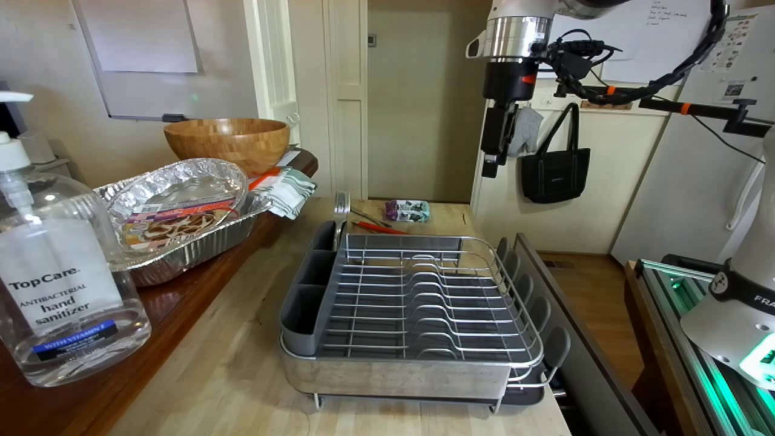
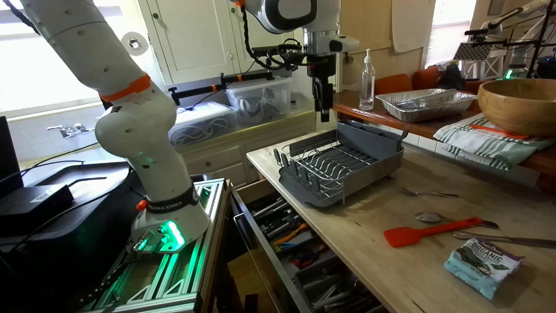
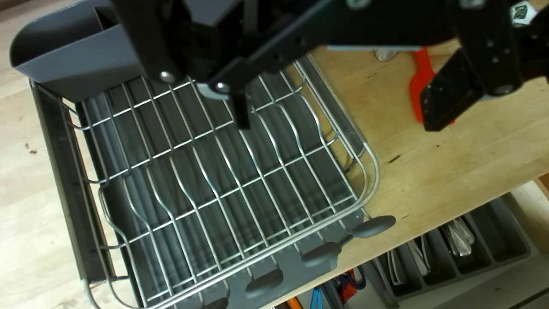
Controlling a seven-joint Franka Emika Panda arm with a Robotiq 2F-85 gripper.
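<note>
High over the dish rack [image 1: 428, 312] hangs my gripper [image 1: 491, 163], apart from everything below it. In the wrist view the gripper is open, its two fingers spread wide with only rack and counter seen beyond the gap. The wire rack [image 3: 221, 175] has no dishes on it. A grey utensil caddy [image 1: 305, 305] runs along one side, with a metal utensil [image 1: 341, 206] standing in its far end. A red spatula [image 2: 409, 235], a fork [image 2: 430, 193], a spoon [image 2: 430, 216] and a snack packet [image 2: 482, 266] lie on the counter.
An open drawer [image 2: 312, 250] full of utensils borders the counter's robot side. Along the opposite raised ledge stand a sanitizer bottle [image 1: 65, 290], foil trays [image 1: 163, 269], a wooden bowl [image 1: 229, 138] and a striped towel [image 1: 283, 190]. Bare counter lies between the rack and the raised ledge.
</note>
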